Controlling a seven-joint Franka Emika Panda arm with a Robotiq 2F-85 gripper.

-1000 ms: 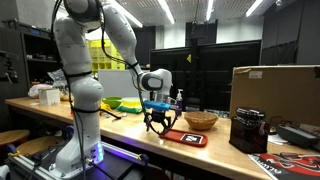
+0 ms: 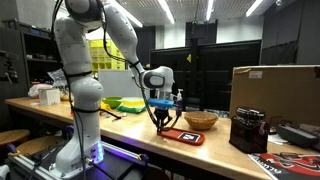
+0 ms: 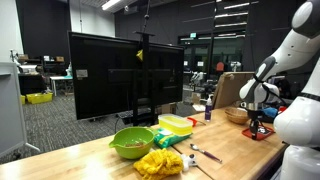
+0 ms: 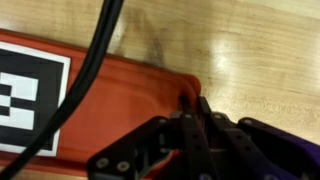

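A red tray (image 2: 185,136) with a black-and-white marker lies on the wooden table. The wrist view shows its corner and edge close up, with the red tray (image 4: 125,100) reaching under my gripper. My fingers appear closed at the tray's near corner, its rim between them; the dark fingertips partly hide the contact. From the front, my gripper (image 2: 163,128) is low over the tray's left end. The tray looks flat on the table or very near it.
A wicker basket (image 2: 200,120) sits just behind the tray, and a dark jar (image 2: 247,130) to its right. Farther off are a green bowl (image 3: 132,142), a yellow cloth (image 3: 158,163) and a green-yellow container (image 3: 175,126). A black cable (image 4: 75,90) crosses the wrist view.
My gripper has closed on the tray's left end over the last second. The tray shows no clear shift.
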